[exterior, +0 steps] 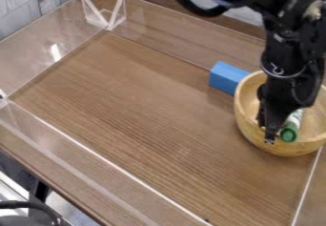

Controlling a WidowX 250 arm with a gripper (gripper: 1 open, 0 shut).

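The black gripper [273, 115] reaches down from the top right into a yellow bowl [277, 150] at the right of the table. It is shut, with nothing visible between its fingers. A white and green cylindrical object [292, 127] lies in the bowl just right of the fingertips, partly hidden by the gripper.
A blue block [227, 77] lies left of and behind the bowl. The wooden tray floor [121, 125] is clear across the left and middle. Clear walls bound it, with a white clip-like piece [99, 10] at the back left.
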